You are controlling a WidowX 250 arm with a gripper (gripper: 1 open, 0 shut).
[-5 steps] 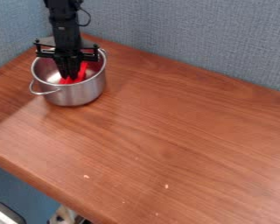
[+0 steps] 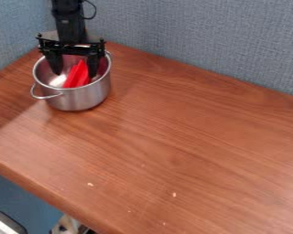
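Observation:
A steel pot [image 2: 69, 99] with side handles stands at the back left of the wooden table. A red object [image 2: 77, 78] lies inside it. My black gripper [image 2: 74, 66] is open over the pot, its fingers reaching into the top of it on either side of the red object's upper part, as far as this small view shows.
The wooden table [image 2: 186, 146] is bare to the right and front of the pot. Blue-grey padded walls [image 2: 211, 37] stand behind and to the left. The table's near left edge drops away to a blue floor.
Since a second ago my gripper has risen slightly and more of the red object shows. Over the last second the gripper's fingers have visibly moved apart.

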